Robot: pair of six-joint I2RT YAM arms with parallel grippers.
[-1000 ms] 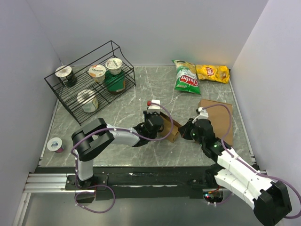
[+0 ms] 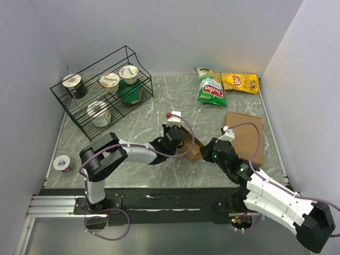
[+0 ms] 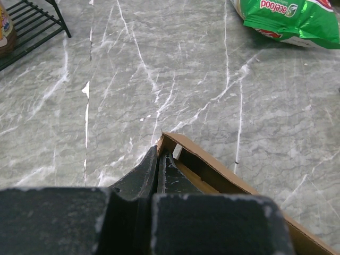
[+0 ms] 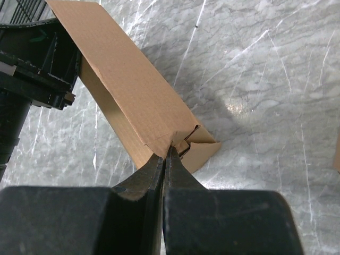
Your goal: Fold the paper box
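A narrow brown cardboard box (image 2: 192, 154) lies diagonally in the middle of the counter, with folded flaps at its near end in the right wrist view (image 4: 122, 74). My left gripper is shut at the box's far corner, its tips against the cardboard edge (image 3: 212, 164); whether cardboard is between them is hard to tell. My right gripper is shut, its tips touching the box's near-end corner by the creased flaps (image 4: 199, 151).
A flat cardboard piece (image 2: 244, 138) lies at right. A green chip bag (image 2: 211, 85) and yellow bag (image 2: 239, 81) are at the back. A wire rack (image 2: 125, 47) with tubs stands back left, and a small cup (image 2: 62, 162) at far left.
My right arm has shifted slightly toward the front of the counter, its gripper staying by the box's near end. The left arm looks unchanged.
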